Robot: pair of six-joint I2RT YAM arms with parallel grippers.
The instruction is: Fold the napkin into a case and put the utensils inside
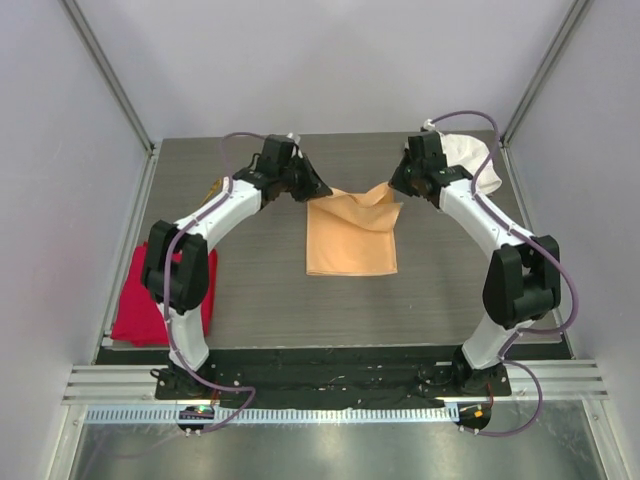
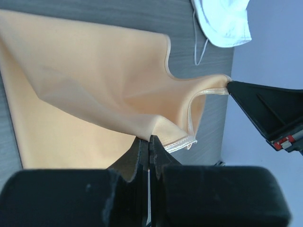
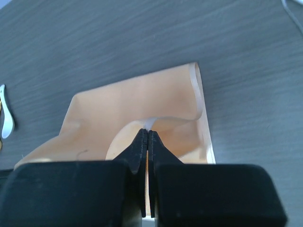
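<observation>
The peach napkin lies in mid table, its upper part lifted and draped between both grippers. My left gripper is shut on the napkin's raised edge at the back left, seen at the fingertips in the left wrist view. My right gripper is shut on another raised edge of the napkin, pinched at its fingertips in the right wrist view. A white spoon lies at the edge of the right wrist view, mostly hidden in the top view.
A red cloth lies at the left front, and a white cloth at the back right. The front middle of the table is bare.
</observation>
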